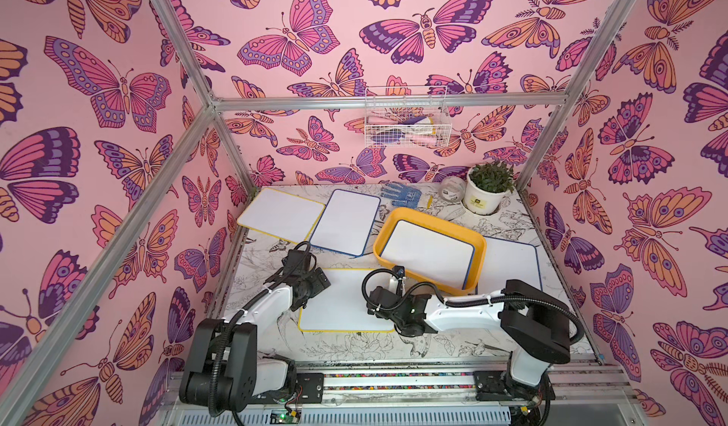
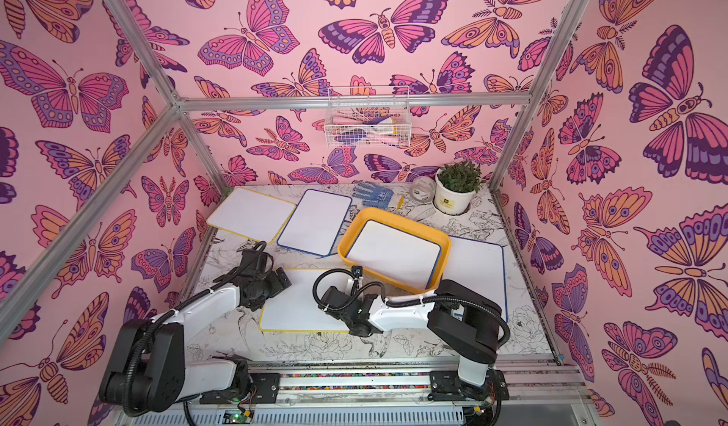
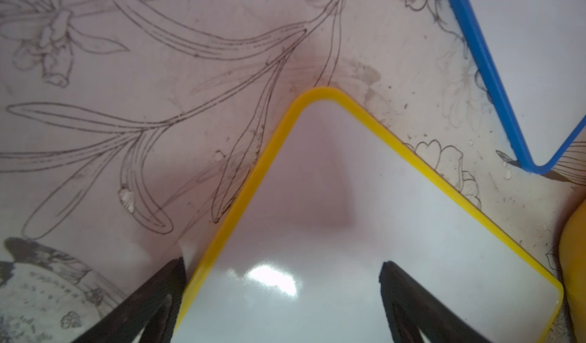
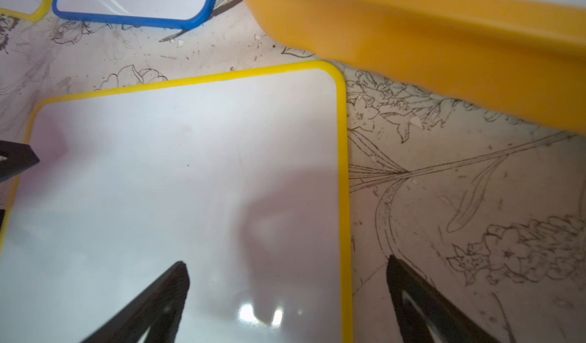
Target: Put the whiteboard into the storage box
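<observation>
A whiteboard with a yellow rim (image 1: 345,301) lies flat on the table in front of the arms. My left gripper is open over its left edge, with one finger (image 3: 161,300) outside the yellow rim and the other above the white face. At the right edge my right gripper stands open too, its fingers on either side of the rim. Neither holds anything. Behind the board on the right sits the yellow storage box (image 1: 482,253), with a blue-rimmed whiteboard (image 1: 428,253) lying inside.
More whiteboards lie flat: a yellow-rimmed one (image 1: 280,213) and a blue-rimmed one (image 1: 345,221) at the back left, another blue-rimmed one (image 1: 509,265) right of the box. A blue glove (image 1: 402,194) and a potted plant (image 1: 489,187) are at the back.
</observation>
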